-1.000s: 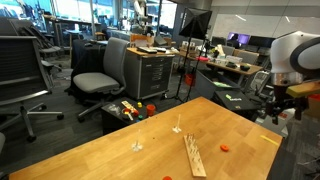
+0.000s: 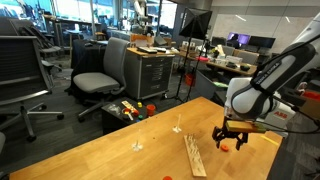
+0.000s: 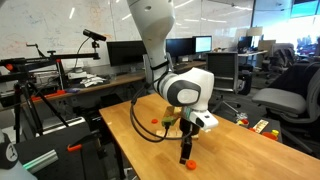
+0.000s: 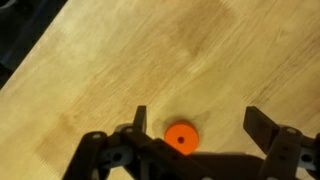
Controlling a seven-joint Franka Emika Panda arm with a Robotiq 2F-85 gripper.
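A small round orange-red disc [image 4: 182, 137] lies flat on the wooden table [image 4: 110, 70]. My open gripper is above the table, with the disc in the gap between its fingers as seen in the wrist view, nearer the left one. From the first exterior view, the gripper [image 2: 226, 136] hangs just over the disc [image 2: 224, 149]. In the second exterior view its fingertips [image 3: 185, 156] point down, slightly left of the disc [image 3: 191, 164] and apparently above it. Nothing is held.
A long wooden strip [image 2: 194, 157] lies left of the arm, with small upright pieces [image 2: 137, 146] farther off. Coloured items [image 2: 130, 110] cluster at the table's far edge. Another red disc [image 3: 155, 121] sits elsewhere on the table. Much of the tabletop is bare.
My arm has come in from the right edge, moving left and lowering until the gripper is over the disc. The disc stays where it was.
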